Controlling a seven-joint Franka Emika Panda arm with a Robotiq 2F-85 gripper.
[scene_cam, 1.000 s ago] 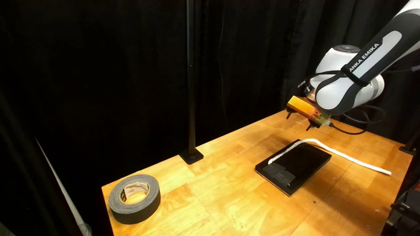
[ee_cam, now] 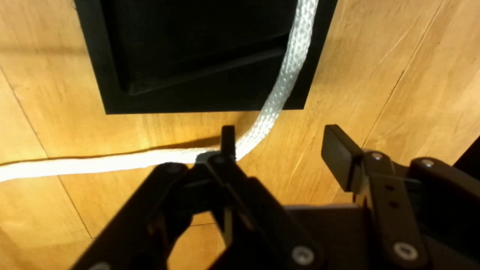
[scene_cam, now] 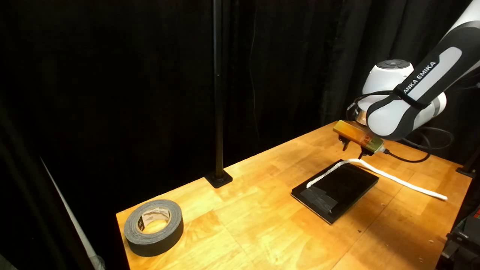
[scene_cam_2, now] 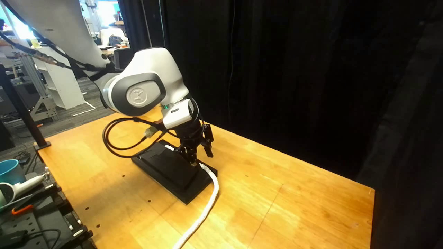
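Observation:
A white braided rope runs along the wooden table and bends over a black tray-like panel. In the wrist view the rope crosses the panel's edge, then curves away to the left. My gripper stands open above the bend, its fingers apart. The left finger overlaps the rope in this view; whether they touch I cannot tell. Bare wood shows below the right finger. In the second exterior view my gripper is low over the panel's end, by the rope.
A roll of dark tape sits at the table's far left corner in the first exterior view. A black post stands on the back edge. Much of the table between the tape and the panel is bare.
My gripper has come down and slightly right in the first exterior view, closer to the rope. Rope, panel and tape look the same as before.

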